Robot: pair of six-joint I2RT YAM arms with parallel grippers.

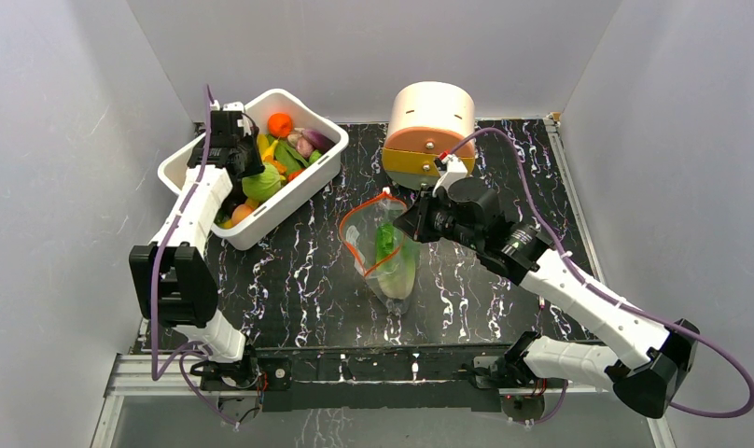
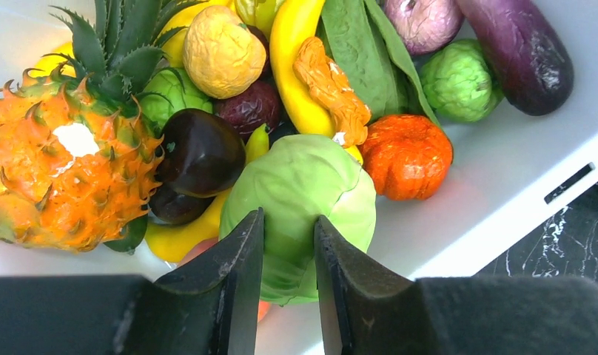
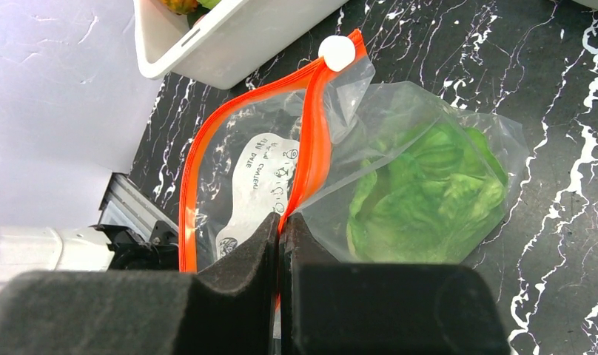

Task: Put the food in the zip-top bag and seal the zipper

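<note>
The clear zip top bag stands upright on the dark table, its orange-edged mouth spread wide. Inside is a leafy green vegetable. My right gripper is shut on the bag's orange zipper edge; a white slider sits at the far corner. Over in the white bin, my left gripper is part open. Its fingertips are at a round pale-green cabbage, with part of its surface showing in the gap. Whether they press on it cannot be made out.
Around the cabbage lie a pineapple, an eggplant, a small pumpkin and other produce. Behind the bag stands a bread box. Table room is free between bin and bag.
</note>
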